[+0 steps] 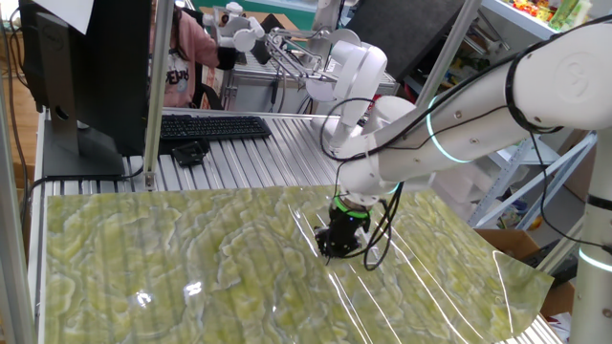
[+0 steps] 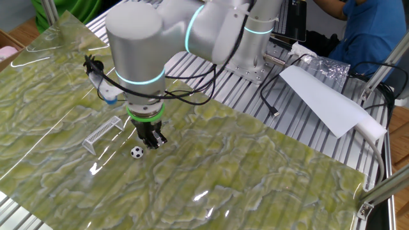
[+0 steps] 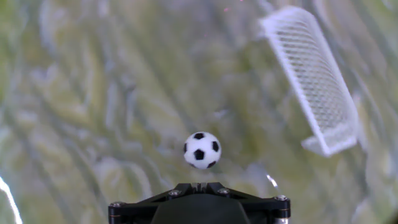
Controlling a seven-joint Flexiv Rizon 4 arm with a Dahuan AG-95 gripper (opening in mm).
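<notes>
A small black-and-white soccer ball [image 2: 137,152] rests on the green marble-patterned board, beside my gripper [image 2: 157,144]. In the wrist view the ball [image 3: 202,150] lies just beyond the fingertips, with a visible gap between. My gripper points down with its black fingers together and nothing between them. A white toy goal [image 2: 102,135] with a mesh net stands on the board, past the ball from the gripper. The wrist view has this goal [image 3: 317,81] at upper right, apart from the ball. Exterior view 1 shows the gripper [image 1: 330,256] low over the board, with the ball not discernible.
The glossy board [image 1: 172,258] is bare around the ball and goal. Loose black cables [image 1: 382,239] hang beside the gripper. Behind the board are a keyboard [image 1: 215,127] and a monitor [image 1: 91,96]. A white panel [image 2: 323,99] lies beyond the board's edge.
</notes>
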